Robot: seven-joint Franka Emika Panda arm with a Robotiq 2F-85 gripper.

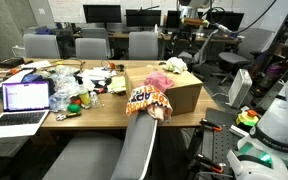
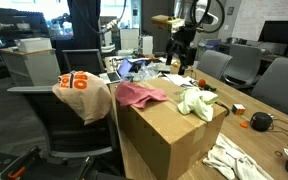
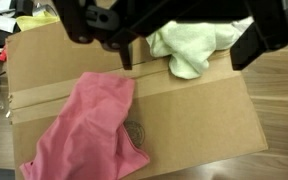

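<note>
My gripper hangs open above the cardboard box, with nothing between its fingers. In the wrist view its dark fingers stand wide apart over a pale green-white cloth, which lies crumpled on the box top. A pink cloth is spread on the same box, to the left of the pale one in that view. In exterior view 2 the pink cloth reaches the box's edge. An orange and white patterned cloth drapes over a black chair's back, beside the box.
White cloth lies on the wooden table to the right of the box. A laptop, bottles and bags crowd the table's other side. A dark round object stands to the right of the box. The chair borders the table.
</note>
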